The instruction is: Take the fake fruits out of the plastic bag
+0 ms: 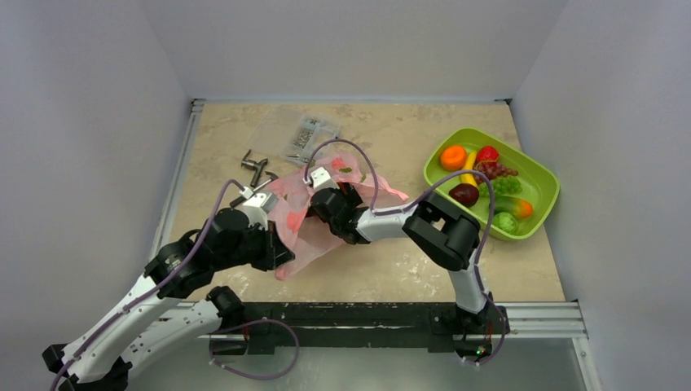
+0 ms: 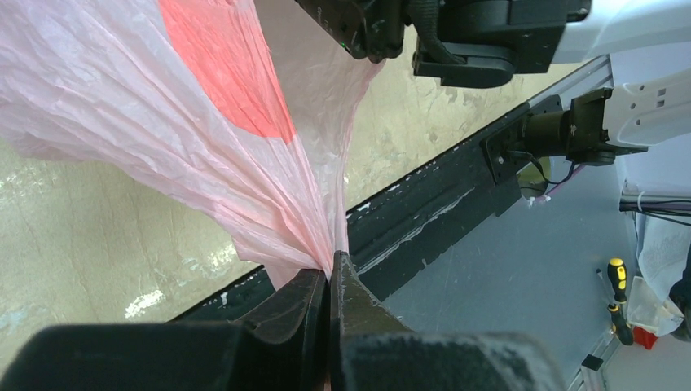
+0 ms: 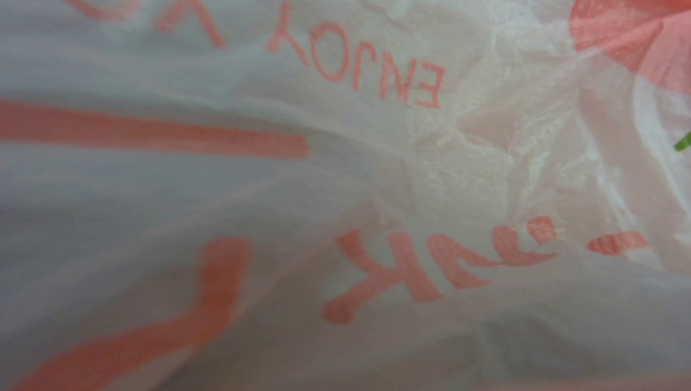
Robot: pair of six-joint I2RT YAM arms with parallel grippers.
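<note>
The pink plastic bag lies mid-table. My left gripper is shut on a gathered edge of it; in the left wrist view the film runs into the shut fingertips. My right gripper reaches into the bag, its fingers hidden; the right wrist view shows only printed film, so its opening cannot be seen. A green bowl at the right holds several fake fruits, among them an orange, banana and grapes. Any fruit inside the bag is not clearly visible.
A clear parts box sits at the back, with metal tools left of it. Side and back walls bound the table. Bare table shows at the front and back right.
</note>
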